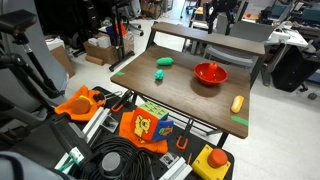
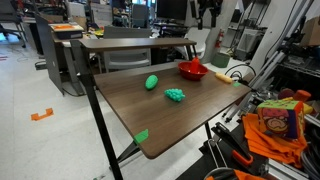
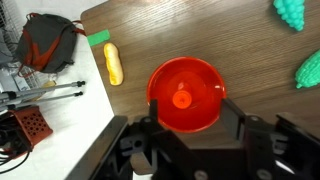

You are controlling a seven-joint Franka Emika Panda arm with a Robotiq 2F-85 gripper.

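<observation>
A red bowl [image 1: 211, 73] stands on the brown table [image 1: 185, 95], toward its back right. Inside it is a small orange-red object [image 3: 181, 99], which pokes above the rim in both exterior views. My gripper hangs well above the bowl, its dark fingers spread to either side of the bowl in the wrist view. It is open, and nothing shows between the fingertips.
A green object [image 1: 164, 60] and a teal one [image 1: 159, 74] lie left of the bowl; a yellow item [image 1: 237, 103] lies at the right. An orange cloth [image 1: 148, 143] with a colourful cube on it lies off the front edge. The table's front middle is clear.
</observation>
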